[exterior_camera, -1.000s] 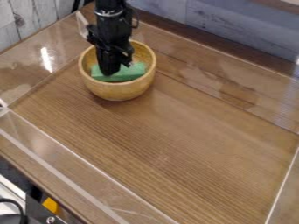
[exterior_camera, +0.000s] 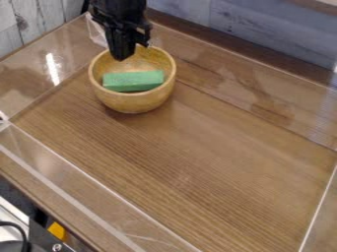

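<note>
A round wooden bowl stands on the wooden table in the upper left of the camera view. A green rectangular block lies inside it. My black gripper is above the bowl's back part, higher than the block and apart from it. It looks shut, with nothing visible between its fingers, though the tips are small and dark.
The wooden table is clear to the right and in front of the bowl. Walls edge it at the back. At the lower left, beyond the table's edge, are dark cables and a small yellow object.
My gripper has risen up and back from the green block, which stays in the bowl and is now more fully visible.
</note>
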